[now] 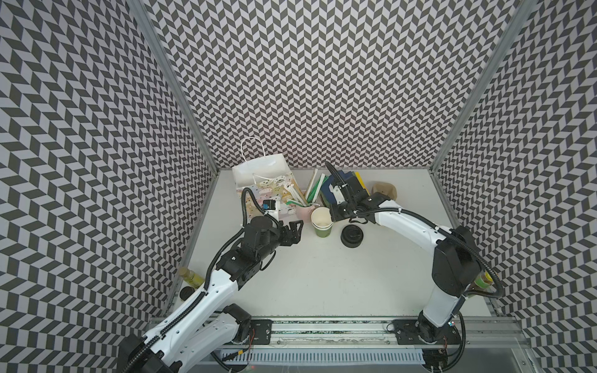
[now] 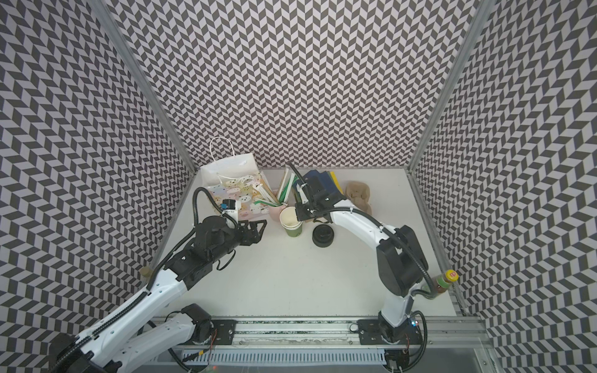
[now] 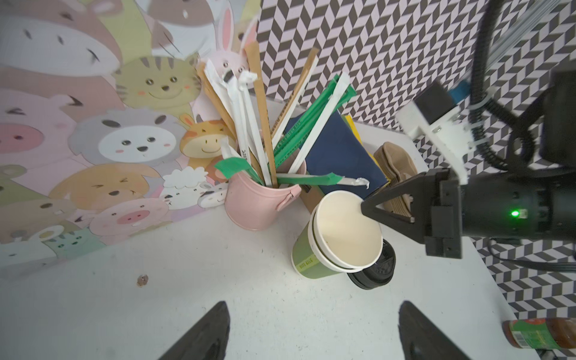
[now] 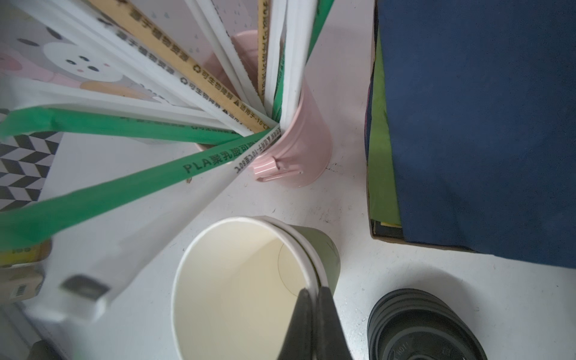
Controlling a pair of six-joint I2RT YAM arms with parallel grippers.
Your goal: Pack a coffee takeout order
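Observation:
Stacked green paper cups (image 3: 318,252) with cream insides stand mid-table, beside black lids (image 1: 352,235). My right gripper is shut on the rim of the cups, its fingertips at the rim's right side in the right wrist view. My left gripper is open, short of the cups on their left, with nothing between its fingers. A pink bucket (image 3: 255,201) of wrapped straws stands behind the cups. The white bag (image 1: 261,163) with an animal-print front stands at the back left.
A box of dark blue items (image 4: 462,120) and a brown cardboard carrier (image 2: 357,192) are at the back right. Bottles (image 2: 444,279) stand at the side edges. The front middle of the table is clear.

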